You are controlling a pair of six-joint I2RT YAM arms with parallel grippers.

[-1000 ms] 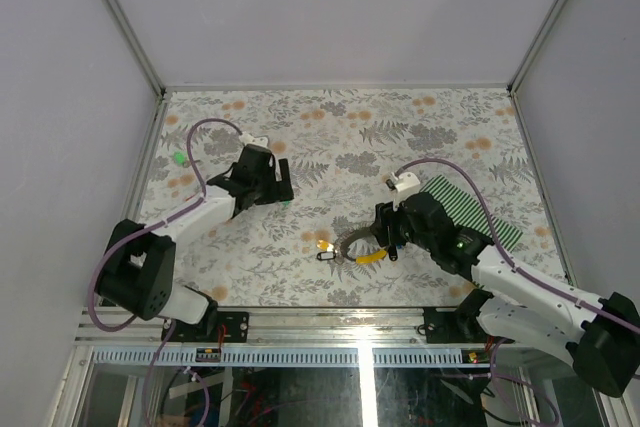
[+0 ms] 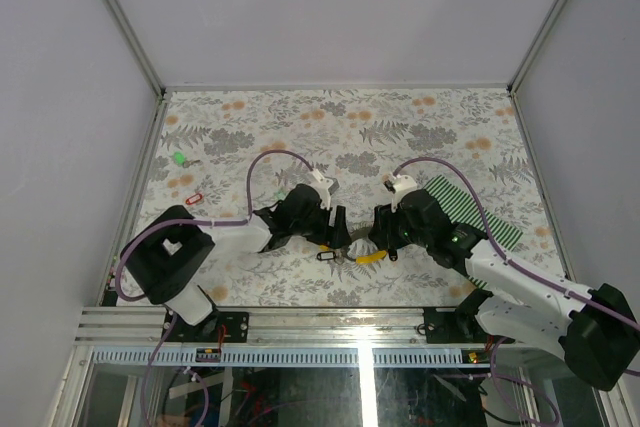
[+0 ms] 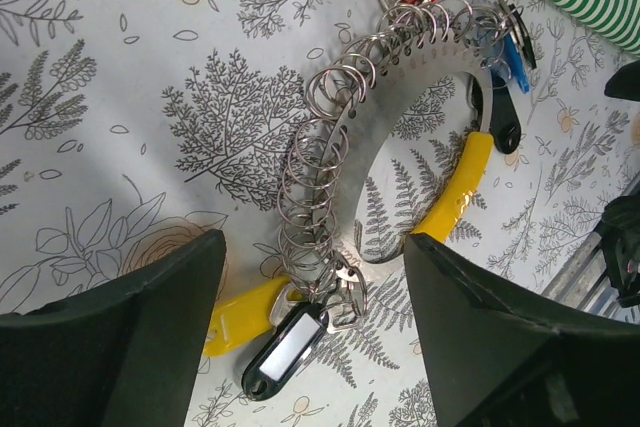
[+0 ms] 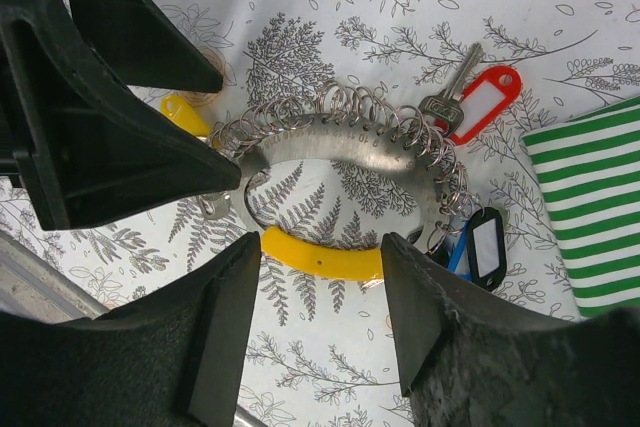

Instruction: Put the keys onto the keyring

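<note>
The keyring (image 4: 330, 142), a curved metal blade strung with several small rings and a yellow handle (image 4: 330, 259), lies flat on the floral surface. A black tag (image 3: 285, 352) and yellow tag (image 3: 240, 319) are at its left end; a key (image 4: 442, 107) with red tag (image 4: 485, 105), a blue piece and another black tag (image 4: 487, 247) are at its right end. My left gripper (image 2: 333, 227) hovers at the left end, fingers apart, with nothing gripped. Over the yellow handle, my right gripper stands open. From above, both grippers hide part of the keyring.
A green-tagged key (image 2: 181, 160) and a red tag (image 2: 194, 198) lie apart on the left side. The green-striped cloth (image 2: 470, 209) is at the right, partly under my right arm. Both grippers are close together; the back of the surface is clear.
My left gripper has swung from the upper left down and right to the keyring's left end. The right arm and the keyring look unmoved.
</note>
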